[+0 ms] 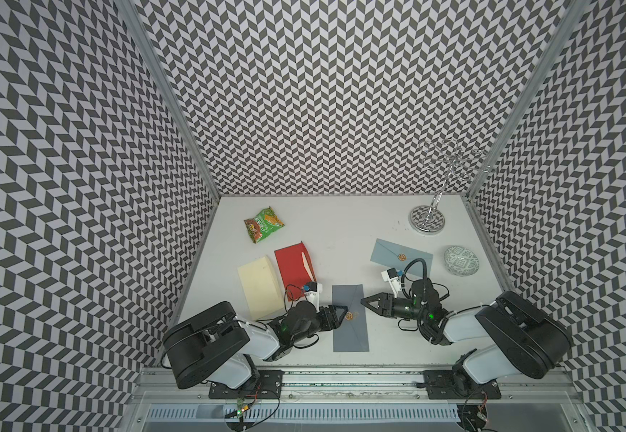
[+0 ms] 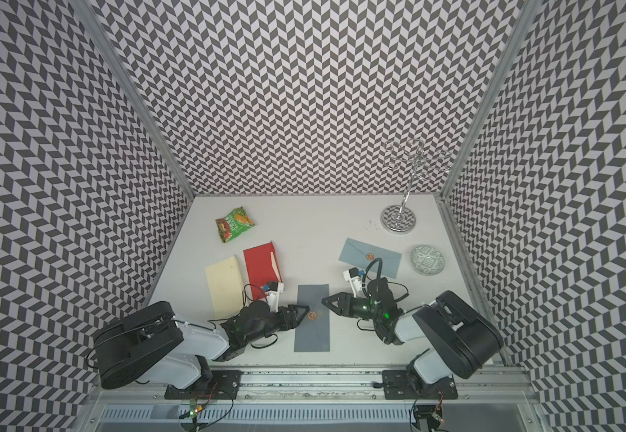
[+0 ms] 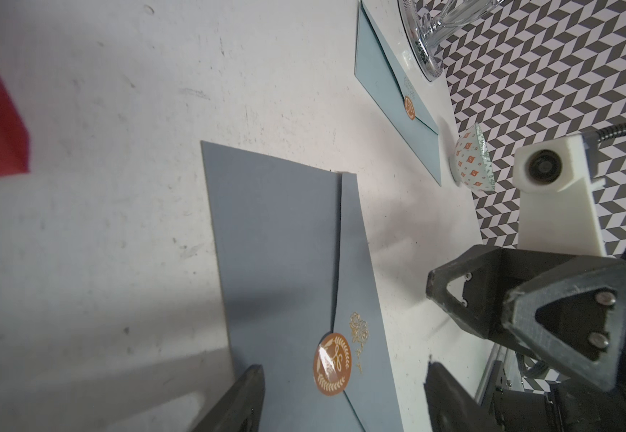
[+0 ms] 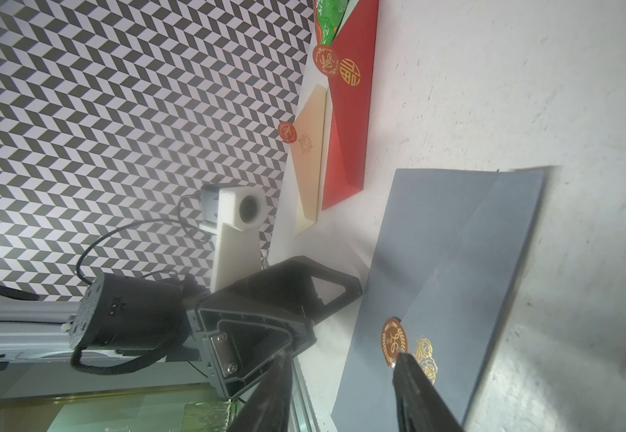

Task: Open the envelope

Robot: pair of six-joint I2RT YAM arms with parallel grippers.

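Note:
A grey-blue envelope (image 1: pixel 349 340) lies flat at the front middle of the table. Its flap is down, with a round bronze seal (image 3: pixel 332 363) at the flap's point and a gold flower print beside it. My left gripper (image 1: pixel 346 314) stands open over the envelope's left part near the seal; in the left wrist view its fingers are wide apart with nothing held. From the right side, my right gripper faces the envelope, its fingers part open and empty. Whether either gripper's tips touch the paper cannot be told.
A red envelope (image 1: pixel 294 268) and a cream envelope (image 1: pixel 260 286) lie left. A light blue envelope (image 1: pixel 392 253), a patterned bowl (image 1: pixel 461 260) and a chrome stand (image 1: pixel 426 219) are on the right. A green snack bag (image 1: pixel 263 224) sits back left; the table's back middle is clear.

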